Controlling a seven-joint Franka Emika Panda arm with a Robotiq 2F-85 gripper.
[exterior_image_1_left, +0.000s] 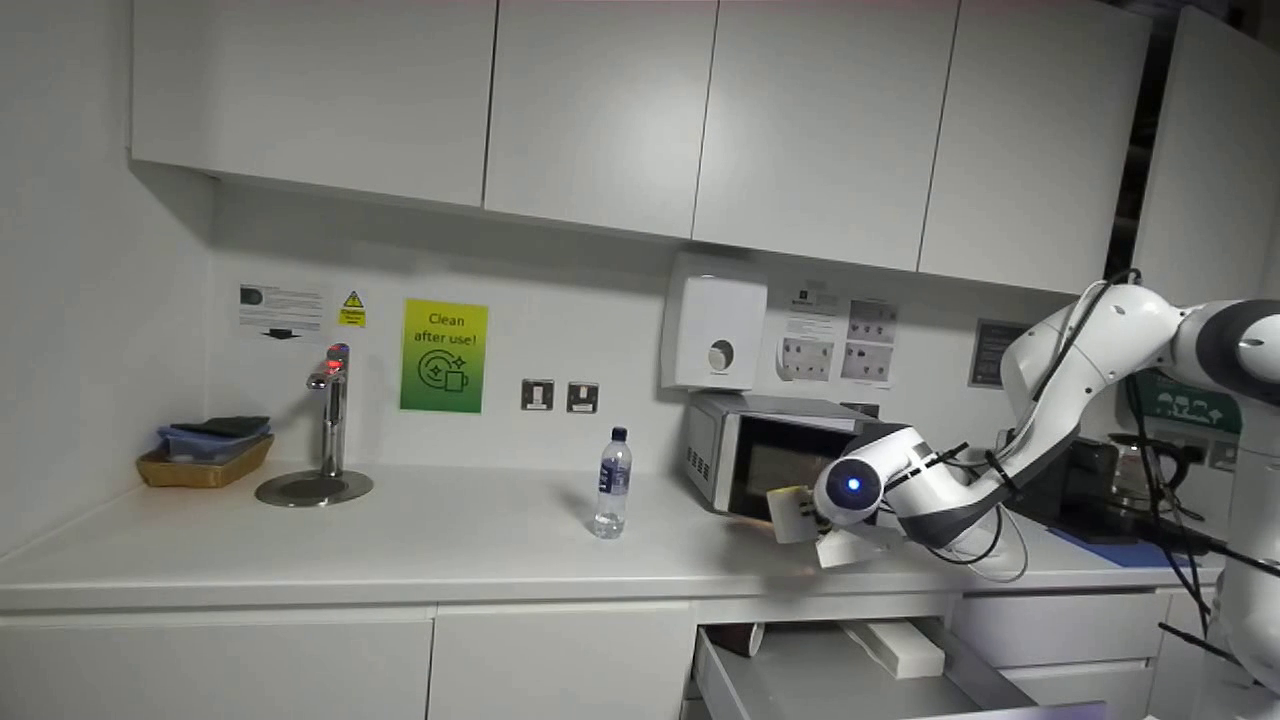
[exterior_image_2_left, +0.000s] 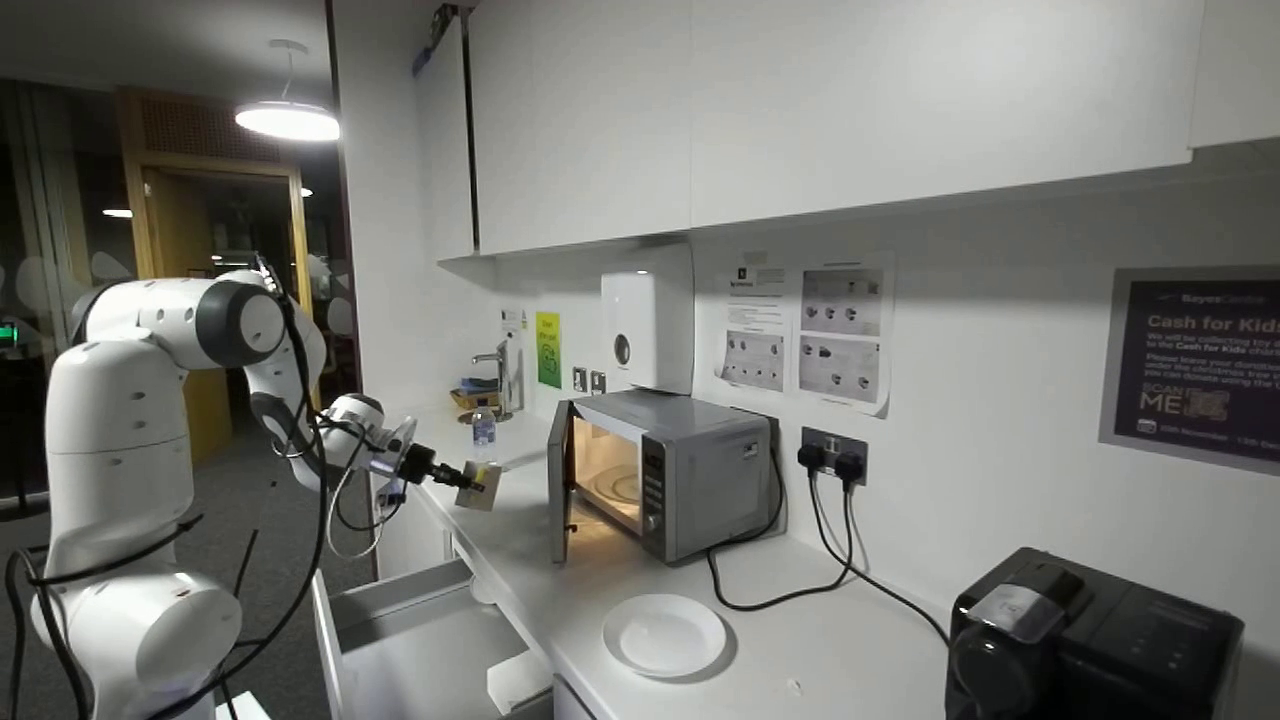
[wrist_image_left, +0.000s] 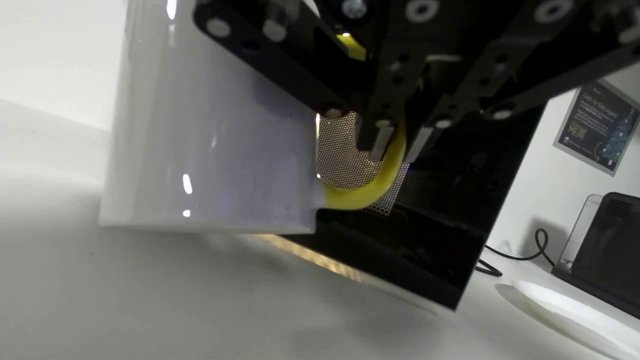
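Observation:
A white mug (wrist_image_left: 210, 132) with a yellow handle (wrist_image_left: 360, 195) fills the left of the wrist view, close to upright there. My gripper is shut on its handle, the curved yellow part passing between the fingertips. In exterior view 2 the mug (exterior_image_2_left: 482, 490) hangs above the counter's front part, left of the open microwave door (exterior_image_2_left: 560, 482). Exterior view 1 shows the mug (exterior_image_1_left: 792, 514) in front of the microwave (exterior_image_1_left: 780, 414). The mug's inside is hidden in the wrist view.
Below the arm, a drawer (exterior_image_2_left: 414, 636) stands pulled out. A white plate (exterior_image_2_left: 663, 634) lies on the counter beside the lit microwave. To the left, a water bottle (exterior_image_1_left: 612, 486) stands upright. Between bottle and sink tap (exterior_image_1_left: 333, 414) the counter is clear.

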